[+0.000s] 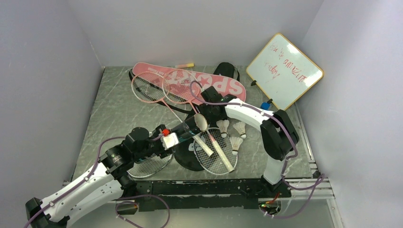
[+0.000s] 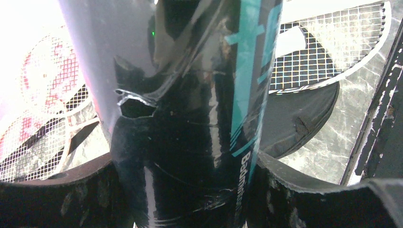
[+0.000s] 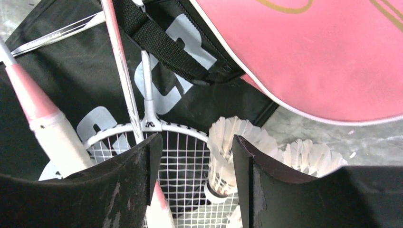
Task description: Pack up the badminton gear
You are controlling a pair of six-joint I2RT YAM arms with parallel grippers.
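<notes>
My left gripper is shut around a dark shuttlecock tube, whose pale end points to the right in the top view. In the left wrist view the tube fills the middle, its wrapping torn. Open and empty, my right gripper hangs above a white-framed racket and the shuttlecocks. One shuttlecock shows partly behind its right finger; another lies farther right. A third shuttlecock is visible in the top view. Two pink rackets cross the table, their handles over the white-framed racket.
A pink racket bag lies along the back, with a black bag under the rackets. Behind are a small black pouch and a yellow-ended tube. A whiteboard leans at the right. The table's left side is clear.
</notes>
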